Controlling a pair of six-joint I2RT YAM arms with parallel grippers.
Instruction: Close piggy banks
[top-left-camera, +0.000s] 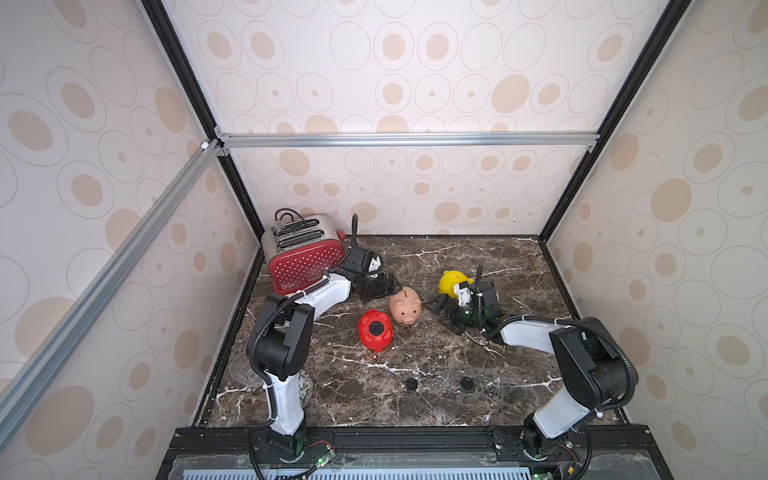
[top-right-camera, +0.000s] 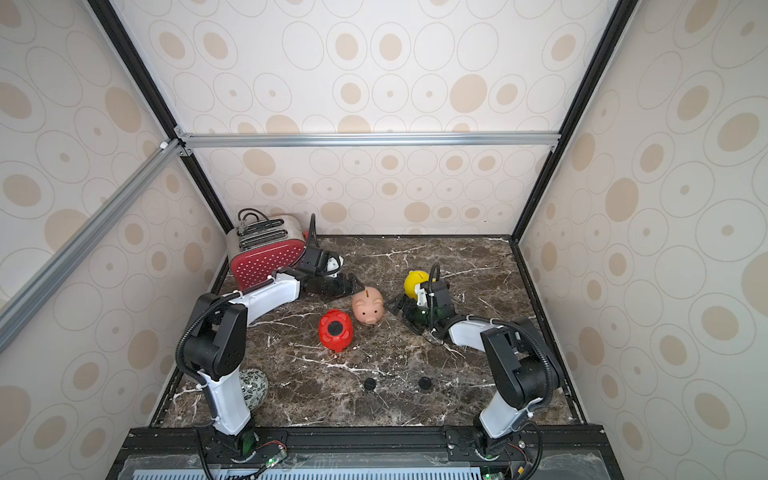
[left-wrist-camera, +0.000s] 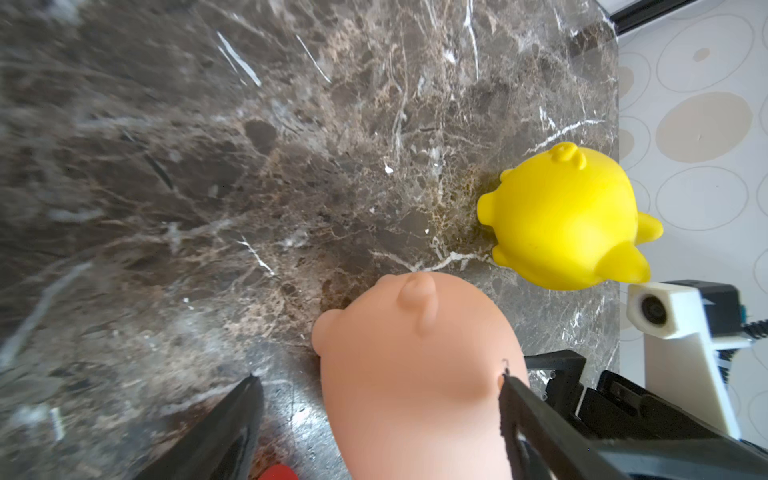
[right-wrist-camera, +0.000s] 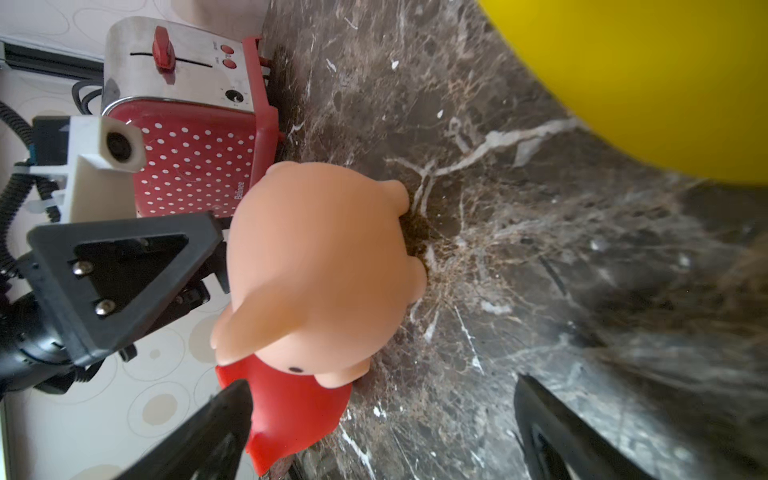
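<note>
A pink piggy bank (top-left-camera: 405, 309) sits upright at the middle, between my grippers. My left gripper (top-left-camera: 393, 285) is at its left; in the left wrist view its open fingers frame the pink body. My right gripper (top-left-camera: 441, 313) is open at the pink bank's right, beside the yellow piggy bank (top-left-camera: 451, 280), which is partly hidden behind it. A red piggy bank (top-left-camera: 376, 337) lies in front, with a dark round piece (top-left-camera: 376, 328) facing up. Two black caps (top-left-camera: 411, 384) (top-left-camera: 466, 383) lie on the front of the table.
A red toaster (top-right-camera: 264, 260) stands at the back left, close behind my left arm. A speckled object (top-right-camera: 253, 387) is at the front left, partly behind that arm. The table's back right and front middle are fairly clear.
</note>
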